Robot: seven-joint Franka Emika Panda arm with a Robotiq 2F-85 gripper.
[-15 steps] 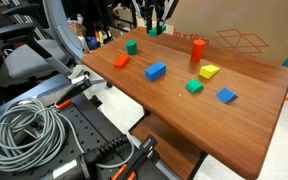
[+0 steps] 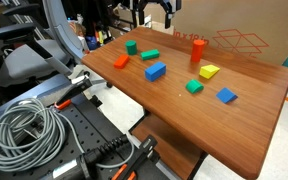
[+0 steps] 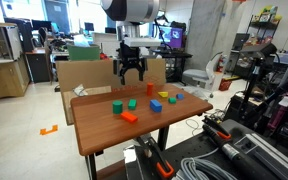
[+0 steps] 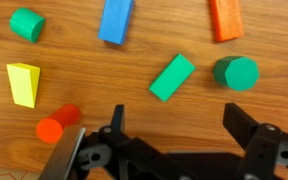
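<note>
Over the far part of the wooden table, my gripper (image 2: pixel 152 22) stands open with nothing between its fingers. Below it a green rectangular block (image 2: pixel 150 56) lies on the tabletop, apart from the fingers. From the wrist view, that green block (image 4: pixel 172 77) lies diagonally on the bare wood, ahead of the wide-spread fingertips (image 4: pixel 115 122). In the second exterior view, the gripper (image 3: pixel 132 73) hangs clear above the table.
Around the green block stand a green cylinder (image 2: pixel 131 47), an orange-red block (image 2: pixel 121 61), a blue block (image 2: pixel 155 71) and a red cylinder (image 2: pixel 197 50). Nearer the camera are a yellow block (image 2: pixel 209 71), a smaller green piece (image 2: pixel 194 87) and another blue block (image 2: pixel 226 95).
A second ago the green block was up between the fingers. A second ago the green block was higher and between the fingers; now it lies on the table. The gripper has opened and risen slightly.
</note>
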